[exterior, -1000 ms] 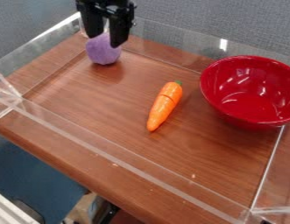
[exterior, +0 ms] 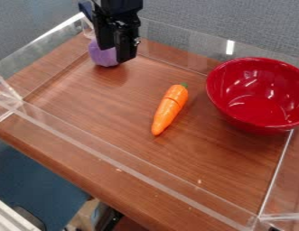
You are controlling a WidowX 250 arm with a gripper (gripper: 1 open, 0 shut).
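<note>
The black gripper (exterior: pixel 116 45) hangs at the upper left, directly over and partly in front of a purple round object (exterior: pixel 101 56). Its fingers point down; whether they are open or shut, or touch the object, I cannot tell. An orange carrot (exterior: pixel 170 110) lies near the middle of the wooden board (exterior: pixel 103 126). A large red bowl (exterior: pixel 254 95) sits at the right.
Clear low walls (exterior: pixel 139 185) surround the board on its edges. The left and front middle of the board are free. A blue floor with some objects shows at the lower left.
The gripper has moved down toward the purple object and now hides more of it. The carrot and bowl are where they were.
</note>
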